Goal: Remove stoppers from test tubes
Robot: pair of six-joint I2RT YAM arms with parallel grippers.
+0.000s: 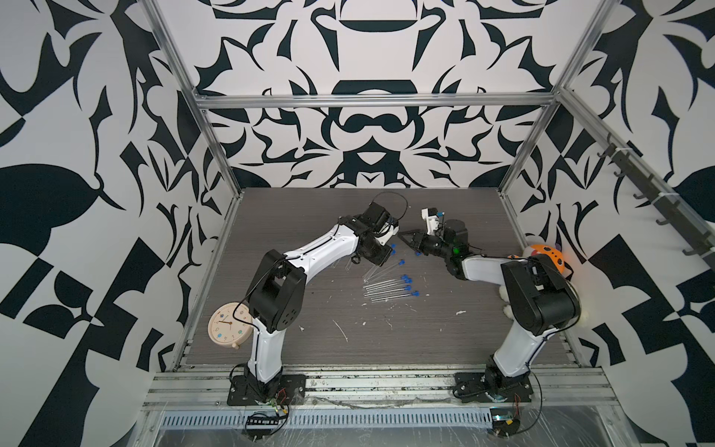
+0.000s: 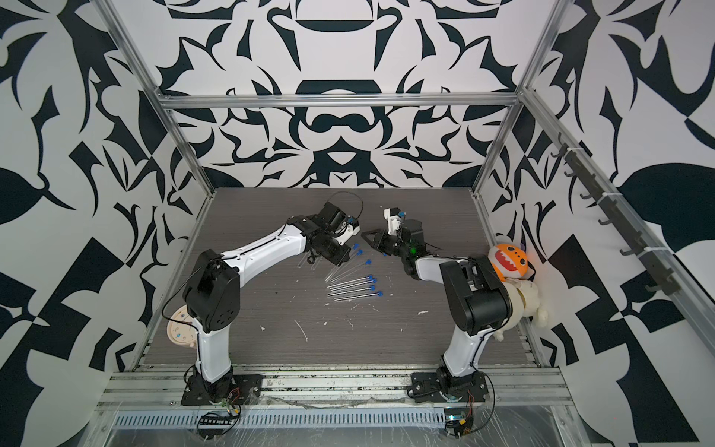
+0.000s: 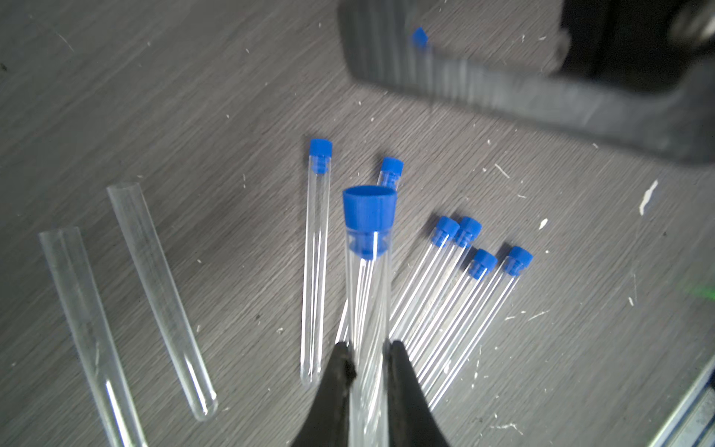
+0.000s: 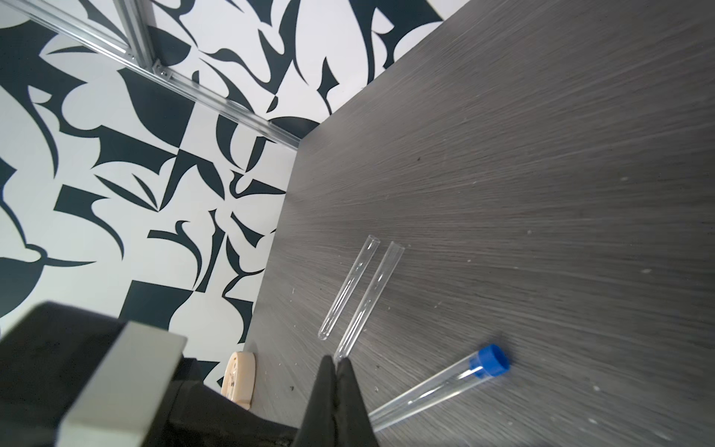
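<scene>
In the left wrist view my left gripper is shut on a clear test tube (image 3: 368, 298), whose blue stopper (image 3: 369, 208) sits in its upper end. My right gripper is shut with nothing between its fingertips; the held tube's stopper lies outside them. Above and to the right of that stopper, the right gripper's finger (image 3: 484, 89) shows blurred, apart from it. Several stoppered tubes lie on the table, among them one with a blue cap (image 3: 320, 149) and a cluster ending in caps such as this blue stopper (image 3: 516, 260).
Two tubes without stoppers, an outer tube (image 3: 93, 335) and an inner tube (image 3: 162, 294), lie to the left. A loose blue stopper (image 3: 420, 37) is partly hidden behind the right finger. A round clock (image 1: 229, 325) and an orange toy (image 1: 548, 257) stand at the table's sides.
</scene>
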